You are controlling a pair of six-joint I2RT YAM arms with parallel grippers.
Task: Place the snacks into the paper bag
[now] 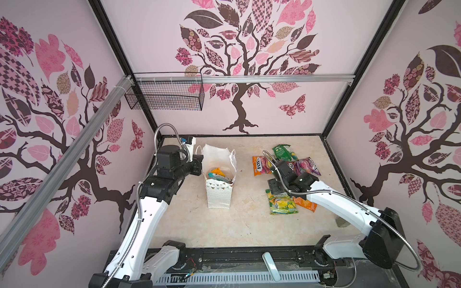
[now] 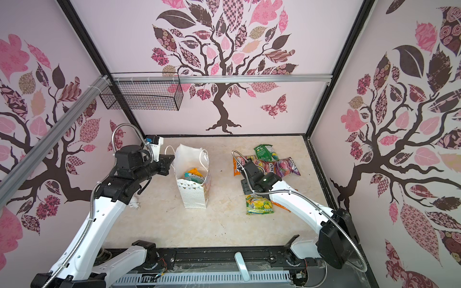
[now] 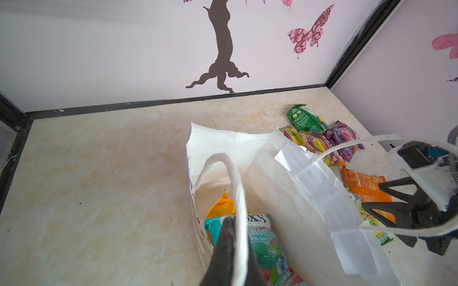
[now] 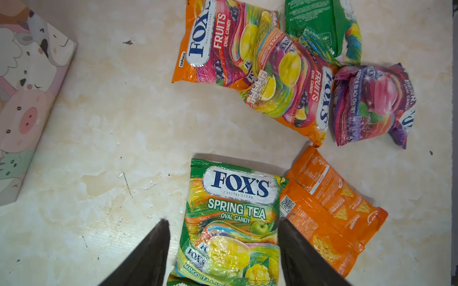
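The white paper bag stands open left of centre, holding a teal candy bag and an orange-yellow pack. My left gripper is beside and over its left rim, shut, its fingertips partly behind a handle. My right gripper hangs open above a green FOX'S Spring Tea bag, nothing visibly held. An orange pack lies beside that bag. Behind lie two FOX'S Fruits bags, a purple bag and a green bag.
A wire basket hangs from the rail at the back left, above the table. Bare table lies between the paper bag and the snack pile and along the front. Walls border the workspace at the back and sides.
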